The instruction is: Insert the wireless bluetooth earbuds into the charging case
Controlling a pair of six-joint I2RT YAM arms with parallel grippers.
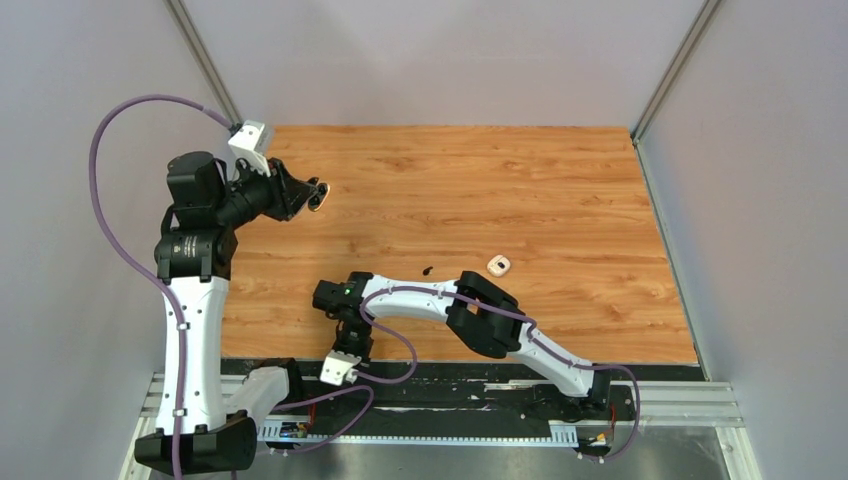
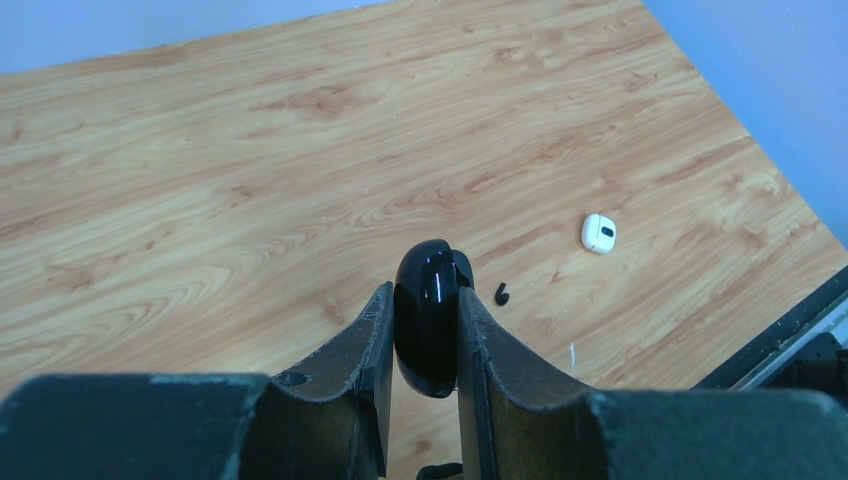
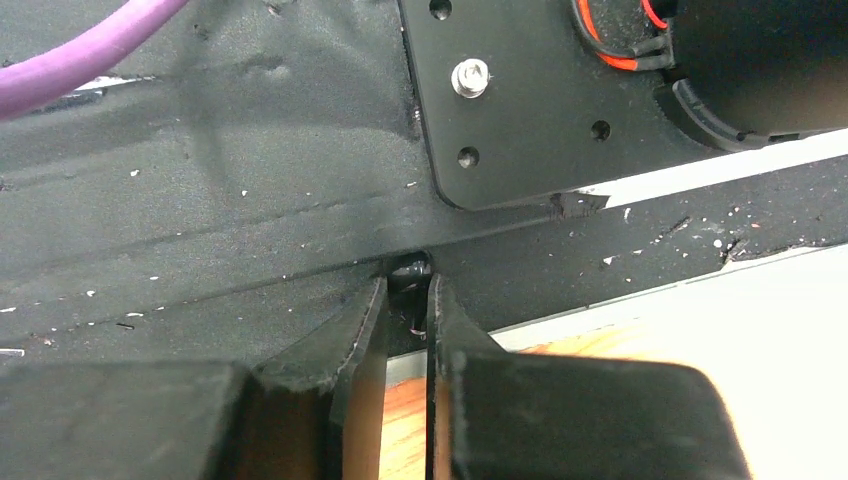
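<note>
My left gripper (image 1: 305, 195) is raised over the table's left side, shut on a glossy black case (image 2: 425, 315) that stands up between its fingertips. A small black earbud (image 2: 501, 295) lies on the wooden table (image 1: 450, 180), also visible as a dark speck (image 1: 428, 270) in the top view. My right gripper is low at the front edge, its fingers slightly apart over a dark strip; a glossy dark patch shows at the gap, too unclear to identify.
A small white object (image 1: 498, 265) lies right of the earbud. Purple cables (image 3: 80, 55) run along both arms. The back and right of the table are clear, with walls around it.
</note>
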